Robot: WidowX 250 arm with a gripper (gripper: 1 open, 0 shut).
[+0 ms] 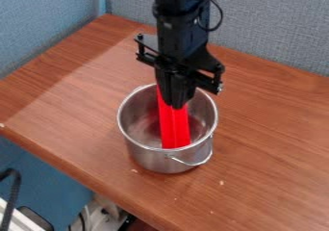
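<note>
A steel pot (144, 148) with a wire handle stands on the wooden table (270, 167), near its front left edge. Inside it a long red bar (175, 129) leans upright. My black gripper (174, 81) hangs over the pot at the top of the bar, whose upper end is hidden behind it. Whether the fingers grip the bar cannot be told.
The table is clear to the left and right of the pot. Grey padded walls (276, 28) stand behind and at the left. Cables lie below the table's front left edge.
</note>
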